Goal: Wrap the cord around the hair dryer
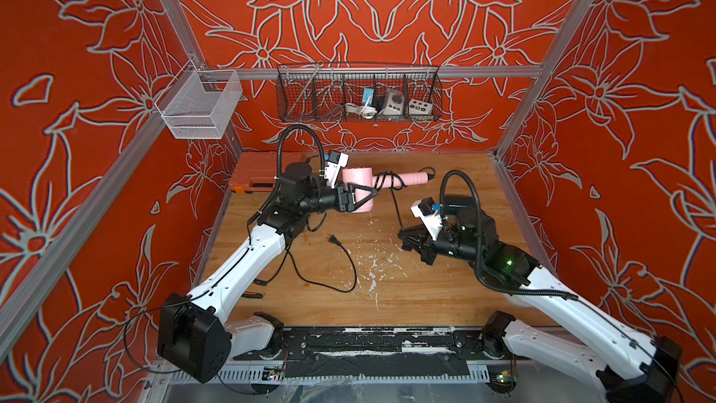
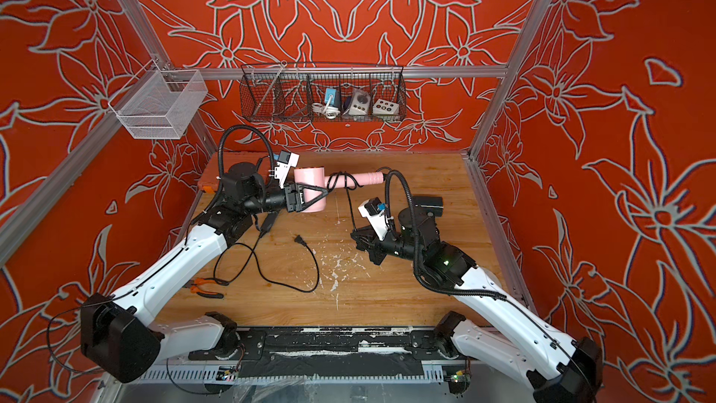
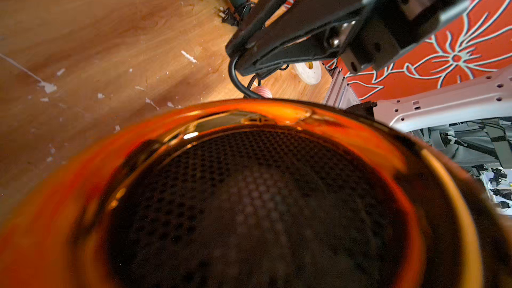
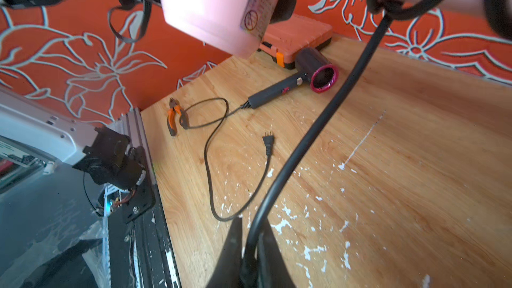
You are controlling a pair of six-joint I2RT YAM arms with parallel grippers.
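A pink hair dryer is held aloft by my left gripper, which is shut on its head; its shiny round end with mesh fills the left wrist view. Black cord loops wrap several times around the dryer's pink handle. A straight run of cord hangs from the handle down to my right gripper, which is shut on it below and to the right of the dryer, near the table.
A second, dark hair dryer lies on the table with its cord and plug. An orange case sits at the back left and pliers at the left. Wire baskets hang on the back wall.
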